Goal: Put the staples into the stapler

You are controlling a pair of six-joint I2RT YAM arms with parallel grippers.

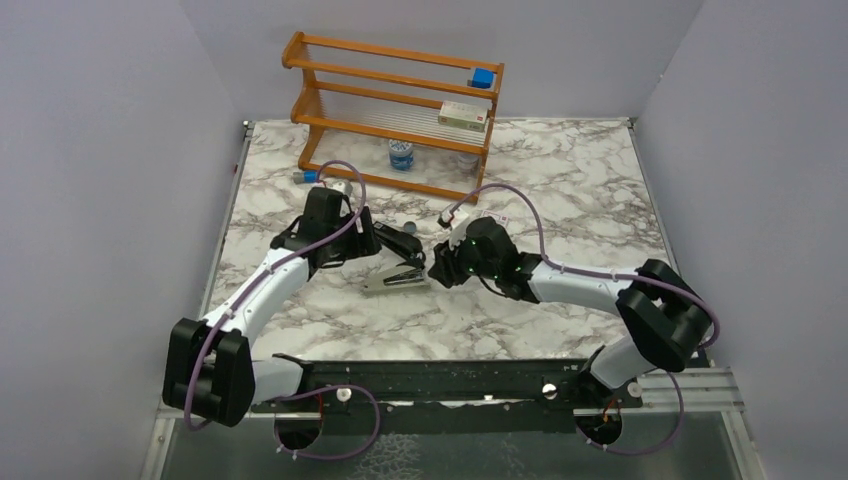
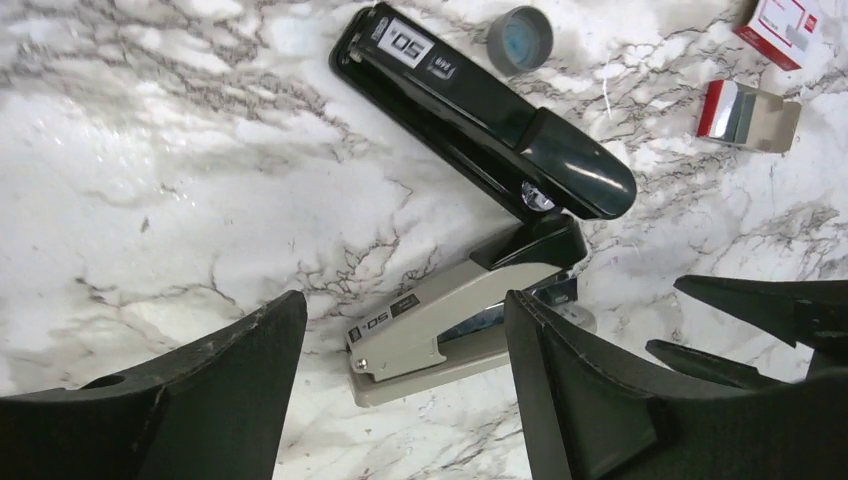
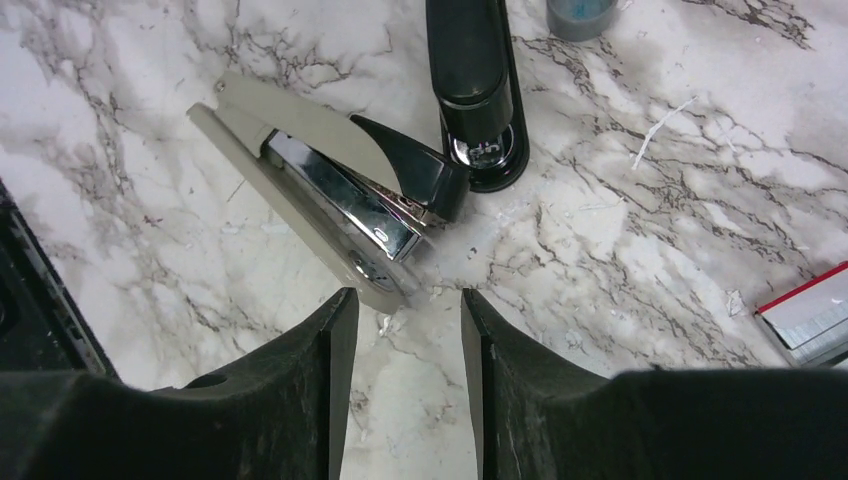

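A grey stapler with a black nose [image 2: 450, 310] lies on its side on the marble table, its jaw standing apart and the metal magazine [image 3: 345, 195] showing inside. Whether staples lie in the magazine I cannot make out. A black stapler [image 2: 480, 105] lies just behind, close to the grey one's nose. My left gripper is part open above the grey stapler, with nothing held. Near the stapler's nose end, my right gripper stands open and empty. An opened red-and-white staple box [image 2: 748, 117] rests to the right.
Another red-and-white box [image 2: 782, 28] lies behind the opened one. A small grey cap [image 2: 520, 40] sits beside the black stapler. The wooden shelf [image 1: 395, 130] stands at the back; the table's right side is otherwise clear.
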